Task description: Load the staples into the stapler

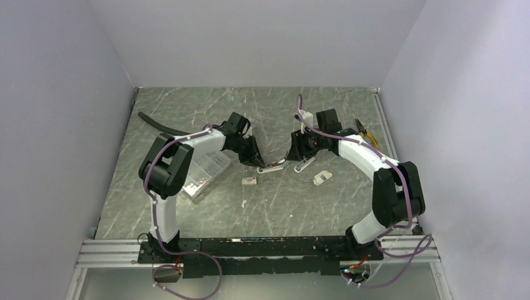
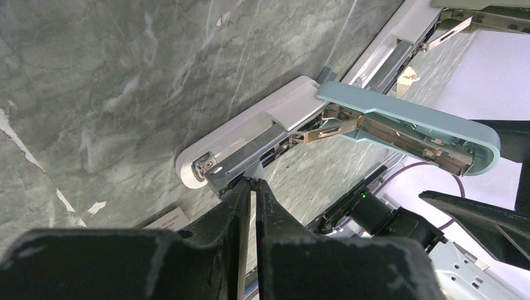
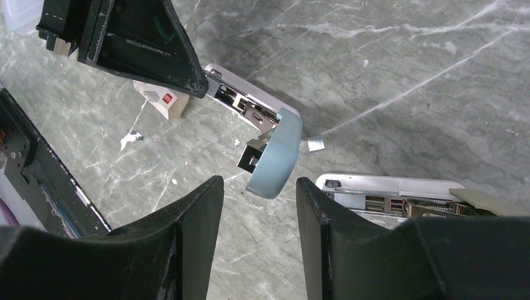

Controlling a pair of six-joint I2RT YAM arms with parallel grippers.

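An opened stapler with white base [image 2: 212,140] and light-blue cover [image 3: 275,156] lies in the middle of the table, its staple channel exposed. My left gripper is shut at the front end of its metal channel, a small piece at the fingertips, too hidden to identify surely. My right gripper is open above the cover, its fingers either side in the right wrist view, apart from it as far as shows. A small staple strip [image 3: 316,143] lies beside the stapler.
A second opened stapler [image 3: 394,187] lies to the right. A small staple box [image 1: 249,180] and pale packet [image 1: 322,177] lie nearer the front. A clear organiser box [image 1: 203,178] is at left, pliers [image 1: 369,136] at right. The front middle is mostly clear.
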